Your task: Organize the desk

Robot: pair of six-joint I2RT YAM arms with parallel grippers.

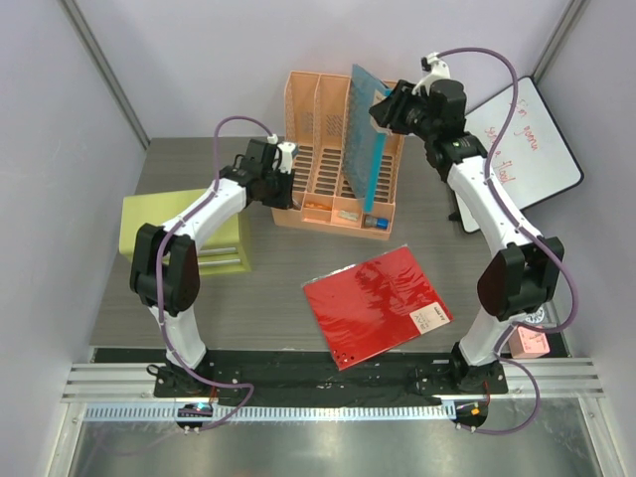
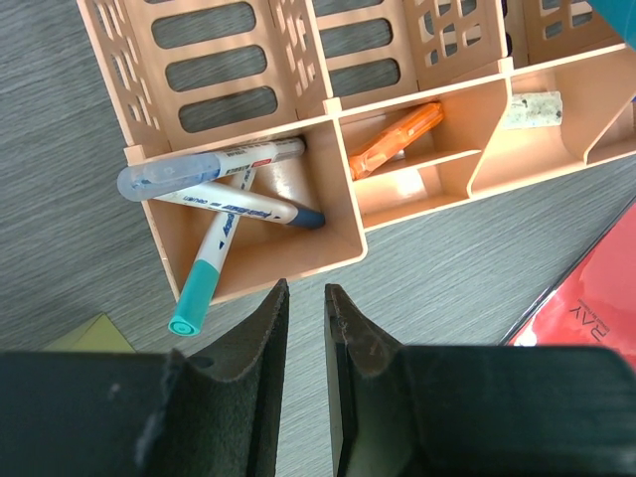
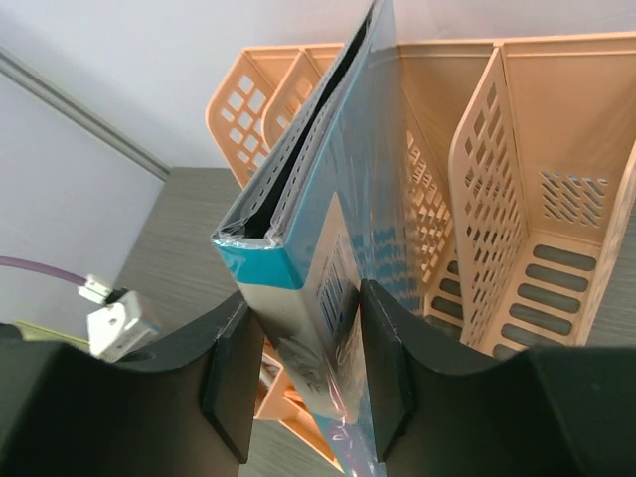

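A blue binder (image 1: 360, 134) stands upright in a peach slotted desk organizer (image 2: 298, 258). My right gripper is at the top of its spine, with the binder between its part-open fingers; whether they grip it is unclear. My left gripper is at the organizer's left front, above markers (image 2: 164, 177) in a front compartment. A gap shows between its fingertips in the left wrist view, with nothing visible held. An orange item (image 2: 397, 137) lies in another small compartment.
A red folder (image 1: 373, 303) lies on the front middle of the desk. A yellow-green box (image 1: 169, 209) is at the left, under my left arm. A whiteboard (image 1: 522, 149) leans at the right. Bare desk surrounds the red folder.
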